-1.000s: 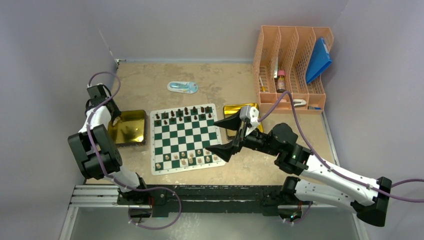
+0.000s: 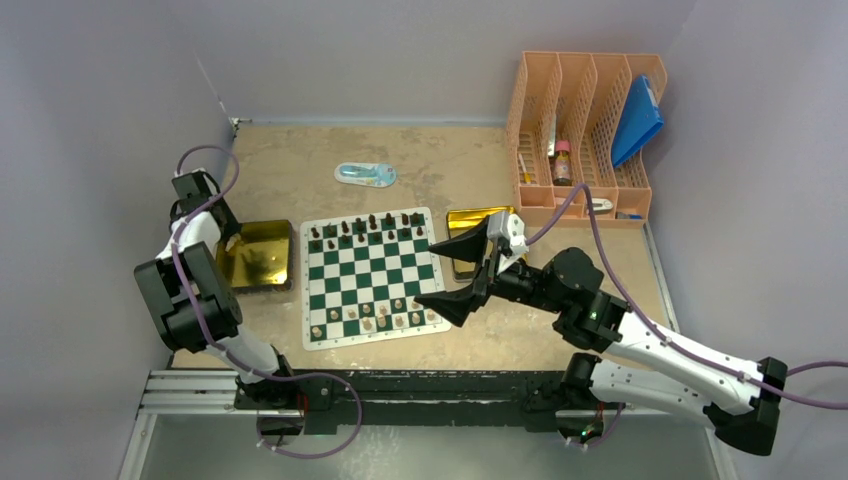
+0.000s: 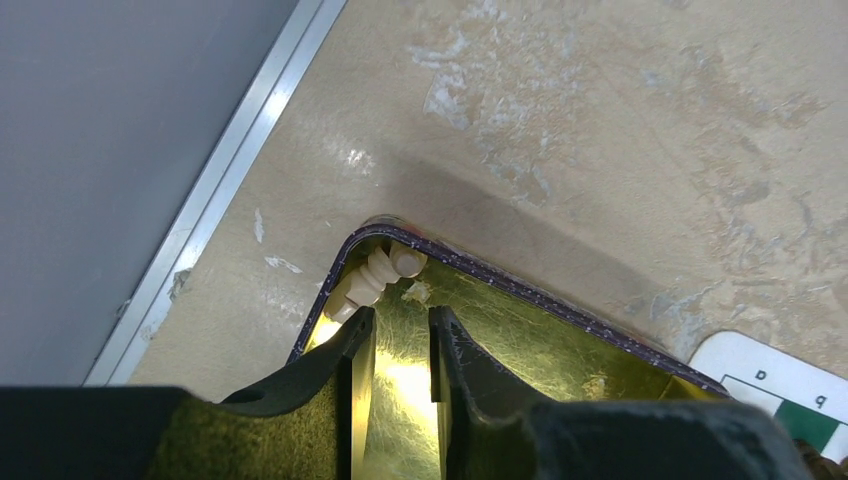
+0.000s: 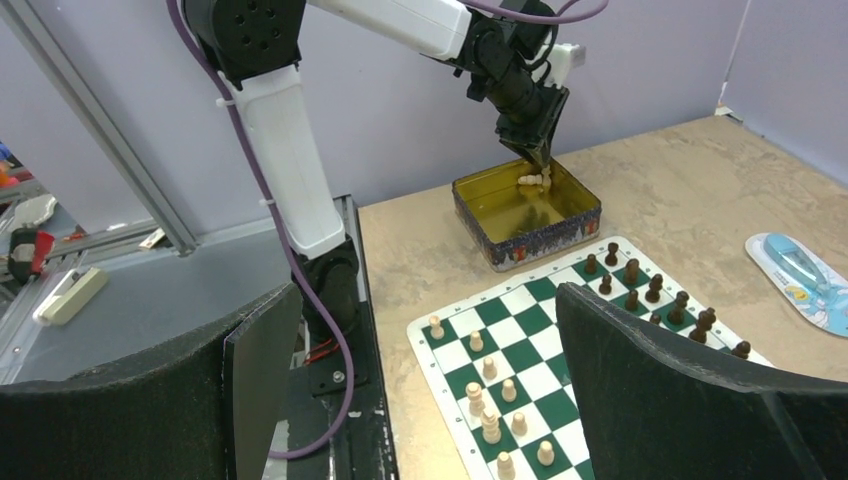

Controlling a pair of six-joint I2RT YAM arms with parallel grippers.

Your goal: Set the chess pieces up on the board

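My left gripper hangs in the gold tray [image 2: 265,251] at the left, beside cream chess pieces [image 3: 365,280] lying in its corner; its fingertips stand part open, with no piece clearly between them. The chessboard [image 2: 350,280] carries dark pieces [image 4: 631,272] along the far side and cream pieces [image 4: 490,428] along the near side. My right gripper [image 2: 444,275] is open above the board's right edge, nothing between its fingers.
A second gold tray [image 2: 470,217] sits right of the board, partly under the right arm. A blue package [image 2: 364,174] lies behind the board; an orange organiser [image 2: 540,190] stands back right. The back left table is clear.
The right gripper and arm have shifted very slightly. The left arm stays at the tray's corner, with barely any visible movement.
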